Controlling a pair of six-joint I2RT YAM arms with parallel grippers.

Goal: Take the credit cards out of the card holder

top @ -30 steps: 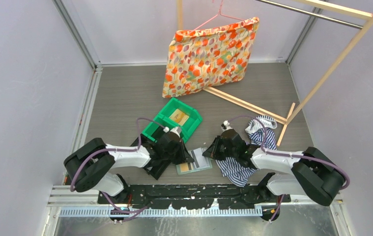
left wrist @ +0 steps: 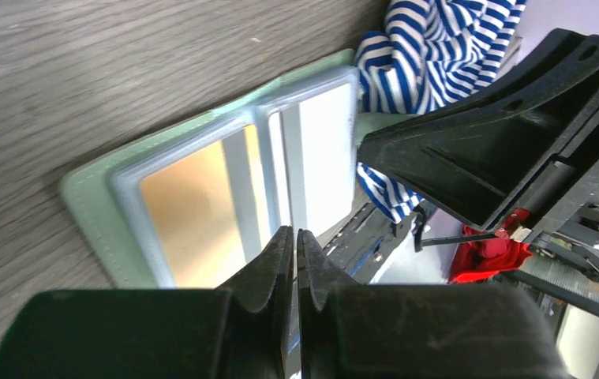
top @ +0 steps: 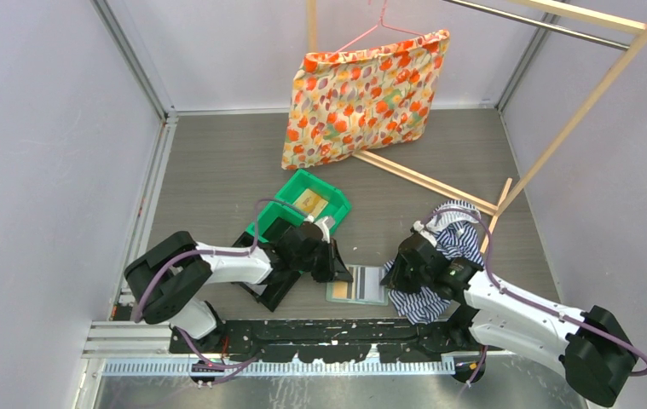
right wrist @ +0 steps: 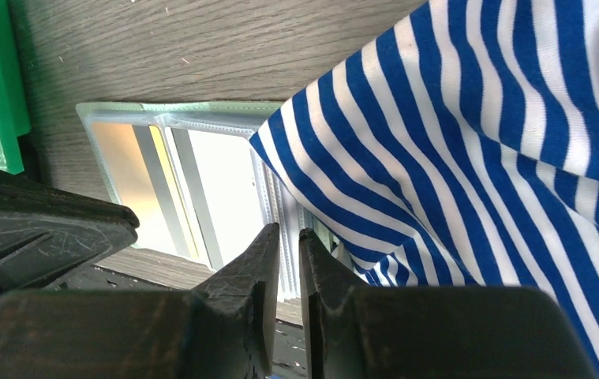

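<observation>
The open card holder (top: 356,300), pale green with clear sleeves, lies flat on the table between my grippers. An orange-tan card (left wrist: 193,213) shows in one sleeve and a white card (left wrist: 329,150) in the other. At the holder's left part is my left gripper (top: 334,277), its fingers slightly open with a thin gap. My right gripper (top: 392,285) is at the right edge, fingers a little apart; through their gap the sleeve edge (right wrist: 286,260) shows. Whether either gripper touches the holder is hard to tell.
A blue-and-white striped cloth (right wrist: 438,158) overlaps the holder's right edge. Behind the left arm stands a green bin (top: 341,204), and under the arm lies a black tray (top: 279,294). Flowered fabric (top: 371,102) hangs at the back. Bare table lies behind the holder.
The holder has slid to the right and turned straighter, its right edge now meeting the striped cloth. Both grippers have shifted right along with it.
</observation>
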